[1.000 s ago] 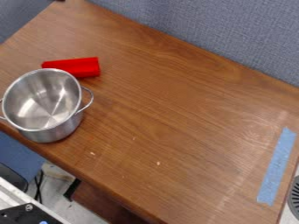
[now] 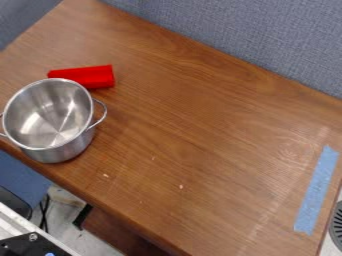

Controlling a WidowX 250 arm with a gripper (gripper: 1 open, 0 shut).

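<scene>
A steel pot (image 2: pixel 48 118) with two wire handles stands at the left front edge of the wooden table, its inside empty as far as it shows. Just behind it lies a red cylindrical object (image 2: pixel 82 77) on its side. My gripper is not visible in the camera view.
A strip of blue tape (image 2: pixel 314 190) runs along the right side of the table. Grey padded walls (image 2: pixel 254 40) bound the back. The middle and right of the tabletop are clear. Some cables and hardware show below the front left edge.
</scene>
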